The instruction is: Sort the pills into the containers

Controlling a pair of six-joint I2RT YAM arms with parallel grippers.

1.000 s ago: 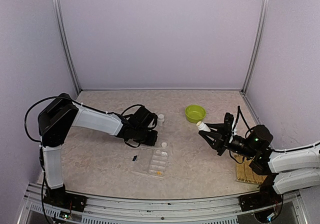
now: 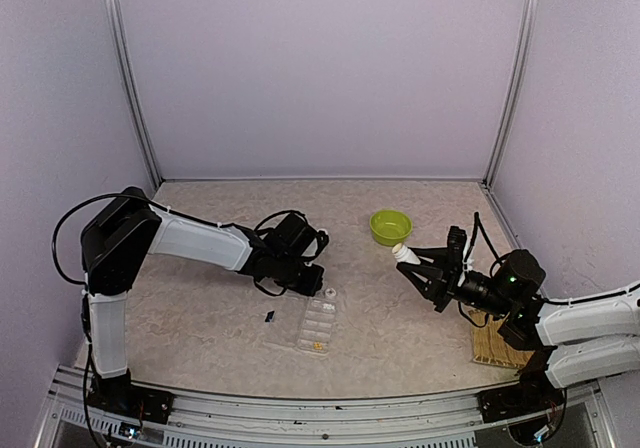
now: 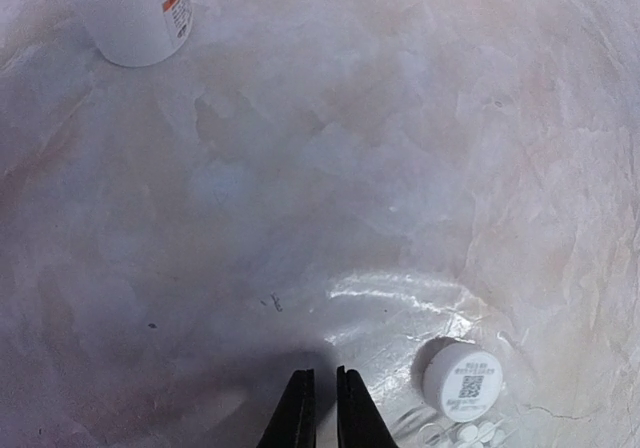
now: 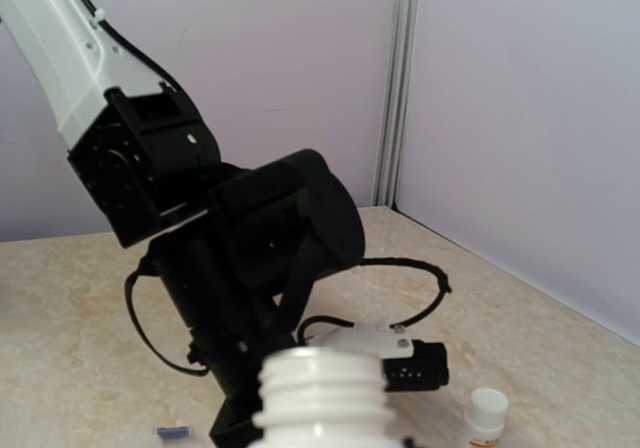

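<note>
My right gripper (image 2: 420,265) is shut on a white bottle (image 2: 404,254), held off the table; its bare threaded neck (image 4: 325,388) fills the bottom of the right wrist view. A white cap (image 3: 463,382) with a printed code lies by the pill box (image 2: 318,323), at its far end. Left of that cap, my left gripper is low over the table, its fingers almost together and nothing visible between them. White pills (image 3: 475,434) show in the box's far end, and yellow ones (image 2: 317,346) in its near end.
Another white bottle (image 3: 135,13) stands capped behind the left gripper. A green bowl (image 2: 390,227) sits farther back. A small dark blue piece (image 2: 270,316) lies left of the box, and a wooden mat (image 2: 495,343) is under the right arm. Mid-table is open.
The left gripper has moved a little right, toward the cap and across the standing bottle in the top view. The cap sits slightly farther right and nearer. My right arm has stayed still.
</note>
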